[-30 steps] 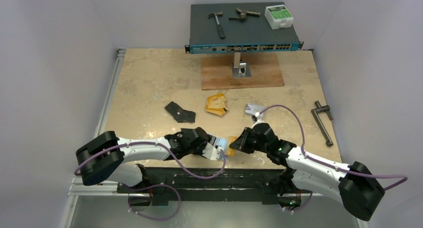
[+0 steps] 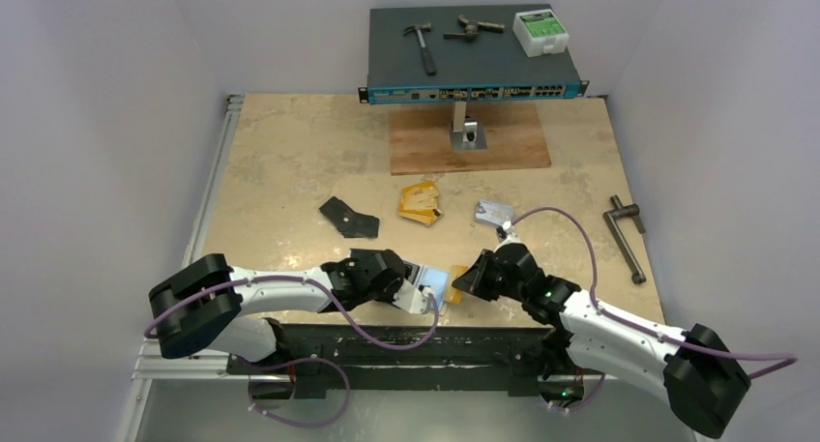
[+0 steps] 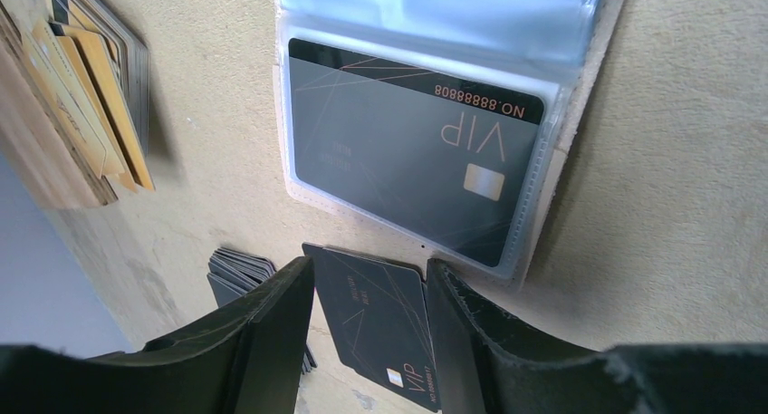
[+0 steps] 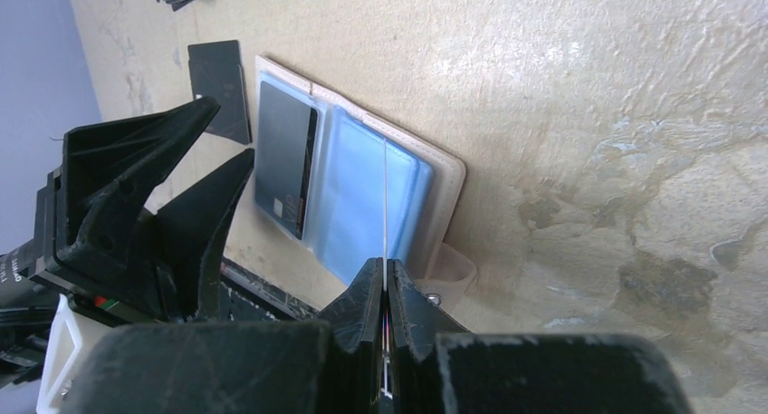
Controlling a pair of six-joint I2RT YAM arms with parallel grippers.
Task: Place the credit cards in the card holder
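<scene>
The card holder (image 4: 360,192) lies opened out on the table, with a black VIP card (image 3: 398,142) under its clear sleeve. Its blue sleeve beside that shows no card. A gold card (image 2: 454,284) is pinched in my right gripper, which is shut; the right wrist view shows this card edge-on as a thin line over the blue sleeve. My left gripper stands open at the holder's other end. Another black card (image 3: 376,319) lies loose on the table, visible beyond the gap between the left fingers.
Behind the arms lie black cards (image 2: 349,219), a pile of gold cards (image 2: 420,202) and a silver pile (image 2: 494,212). A wooden board (image 2: 416,147) holds up a raised rack unit (image 2: 464,55). A dark metal tool lies along the right edge.
The right gripper has shifted slightly right with the gold card, leaving more of the blue sleeve showing from above. The left arm has barely moved.
</scene>
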